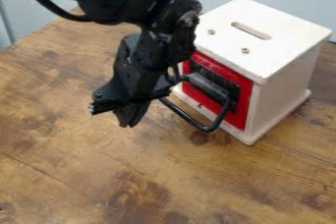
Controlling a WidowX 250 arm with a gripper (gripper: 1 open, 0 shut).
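My black gripper (126, 114) hangs shut over the wooden table, left of a white wooden box (262, 41) with a red front panel (239, 120). A dark handle-like bar (210, 83) sits in the panel's dark opening, with a rigid black loop handle sticking out in front of it near my wrist. Nothing shows between my fingertips. The arm hides part of the box's left side.
The bare wooden table (79, 169) is clear to the left and in front. A pale wall stands at the back left. The box's top has a slot and screws.
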